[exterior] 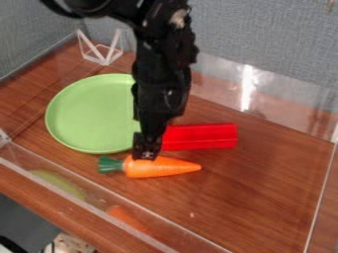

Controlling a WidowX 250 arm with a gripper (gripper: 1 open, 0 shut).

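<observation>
The black gripper (146, 148) points down just above a toy carrot (165, 167), orange with a green top, lying on the wooden surface in front of the plate. Its fingertips are at the carrot's back edge; the detail of the fingers is small, but they appear open. A green plate (86, 117) lies at the left. A red block (201, 136) sits behind the carrot, partly hidden by the arm.
Clear acrylic walls edge the wooden board (258, 198). A white wire frame (95, 49) stands at the back left. The board's right part is free.
</observation>
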